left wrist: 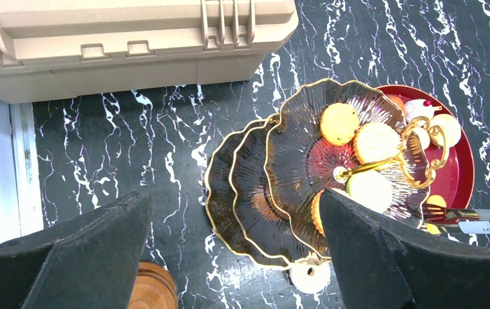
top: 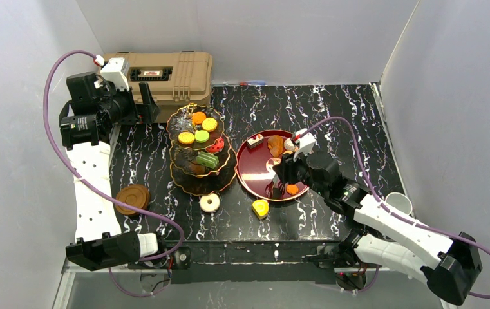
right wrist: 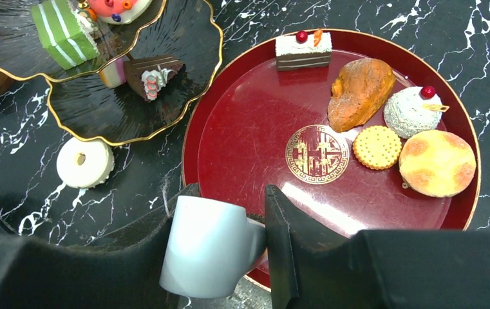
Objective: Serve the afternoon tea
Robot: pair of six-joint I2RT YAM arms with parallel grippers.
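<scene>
Over the lower part of the red tray [top: 252,180], my right gripper is open. Between its fingers appears a white cup [right wrist: 207,248], leaning, its handle to the right; whether it touches either finger I cannot tell. Beside the tan case my left gripper stands open and empty, left of the three-tiered black stand [top: 194,188]. Several biscuits [top: 202,136] lie on the stand's top tier, and a green cake slice [right wrist: 65,32] on the middle one. A chocolate slice [right wrist: 155,74] rests on the lowest tier.
Farther up the tray lie a layered cake [right wrist: 303,51], a brown pastry [right wrist: 361,93] and a round bun [right wrist: 436,163]. In front sit a white ring biscuit [top: 210,203] and a yellow cake [top: 261,208]. A wooden coaster [top: 132,197] lies left; the tan case [top: 187,67] stands behind.
</scene>
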